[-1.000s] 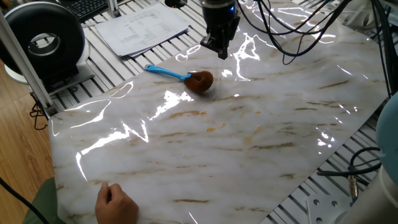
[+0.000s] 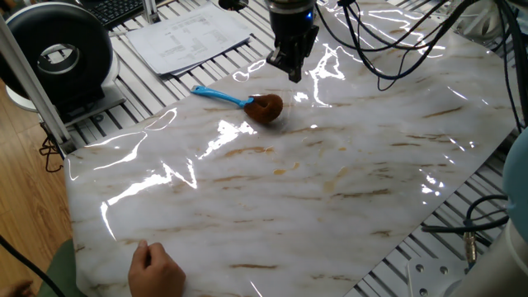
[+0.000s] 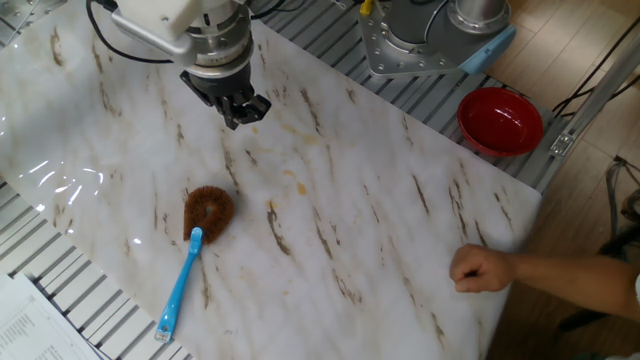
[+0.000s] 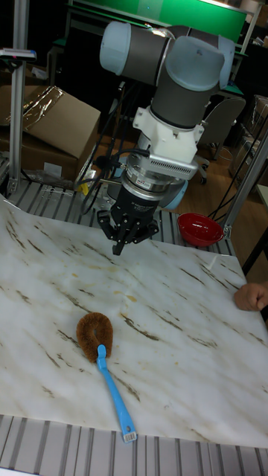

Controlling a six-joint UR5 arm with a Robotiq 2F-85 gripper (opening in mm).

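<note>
A brush with a round brown bristle head (image 3: pixel 209 214) and a blue handle (image 3: pixel 178 290) lies flat on the marbled table sheet (image 3: pixel 370 240). Its handle points to the table edge by the papers. Above the table, apart from the brush, hangs my black gripper (image 4: pixel 126 238), pointing down. The fingers (image 4: pixel 119 248) look spread, and nothing shows between them. In exterior view 1 the gripper (image 2: pixel 289 70) appears beyond and right of the bristle head (image 2: pixel 265 108); in exterior view 2 the gripper (image 3: pixel 247 112) is up and right of it.
A red bowl (image 3: pixel 500 122) stands at the table's edge near the robot base (image 3: pixel 405 45). A person's fist (image 3: pixel 480 269) rests on the sheet at one end. Papers (image 2: pixel 188 39) and a black ring-shaped object (image 2: pixel 58 54) lie off the sheet. Most of the sheet is clear.
The gripper's fingers have shifted very slightly in exterior view 1. The brush lies where it was, and the person's hand has barely moved.
</note>
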